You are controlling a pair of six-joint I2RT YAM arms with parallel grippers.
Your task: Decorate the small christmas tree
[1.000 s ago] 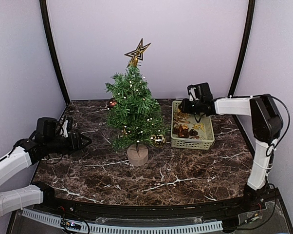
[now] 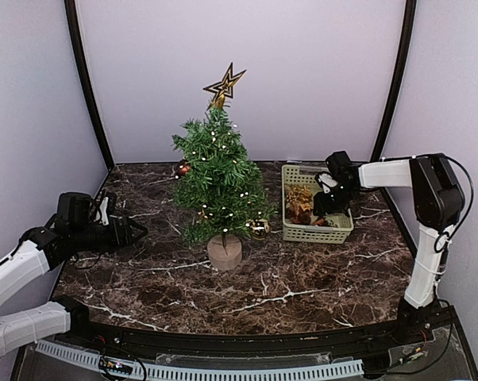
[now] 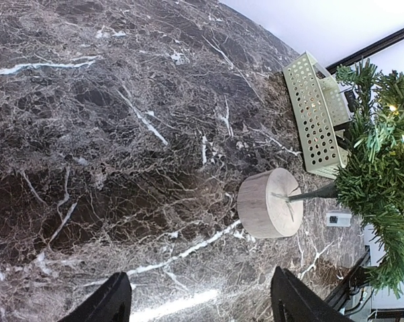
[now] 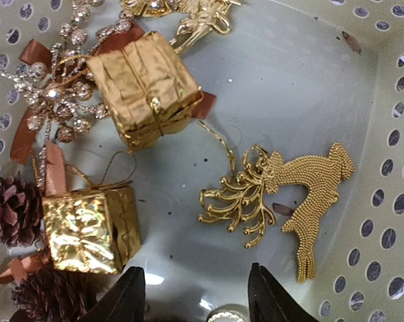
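Note:
A small tree [image 2: 219, 167] on a wooden base [image 2: 225, 254] carries lights, baubles [image 2: 259, 228] and a gold star [image 2: 225, 85]. My right gripper is down inside the basket [image 2: 318, 236], fingers apart with nothing between them, just below a gold reindeer [image 4: 309, 181]. Left of it in the right wrist view lie gold gift boxes [image 4: 141, 87], pinecones [image 4: 14, 208] and beaded sprigs [image 4: 61, 94]. My left gripper hangs open over bare table, left of the tree.
The marble tabletop [image 2: 144, 294] is clear at the front and left. The basket stands right of the tree, close beside it. White walls enclose the back and sides.
My right gripper has moved from above the back of the basket down into it, over the right part. My left arm has stayed nearly still.

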